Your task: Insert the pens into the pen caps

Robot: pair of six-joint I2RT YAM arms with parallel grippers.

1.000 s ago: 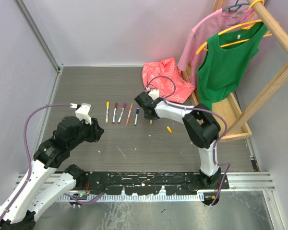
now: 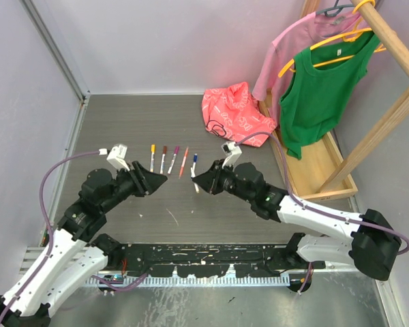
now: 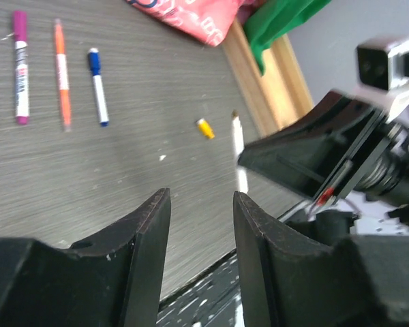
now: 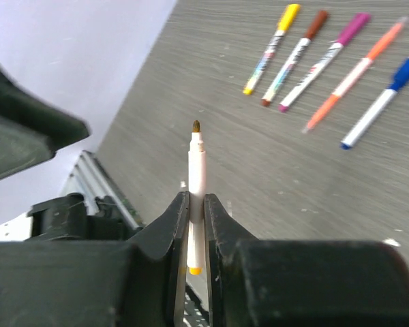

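Note:
My right gripper is shut on a white uncapped pen (image 4: 197,167) with a brown tip, held with the tip pointing to the back. My left gripper stands open and empty, facing the right one across a small gap. A yellow cap (image 3: 205,128) lies on the table. Behind the grippers lie capped pens: yellow (image 4: 271,45), brown (image 4: 296,55), purple (image 4: 325,60), orange (image 4: 356,73) and blue (image 4: 381,99).
A pink patterned cloth (image 2: 234,116) lies at the back right beside a wooden clothes rack (image 2: 395,109) with garments. The middle front of the dark table (image 2: 143,218) is clear.
My right gripper has lifted the white pen and moved left toward the front middle. My left gripper has moved right and opened out toward it.

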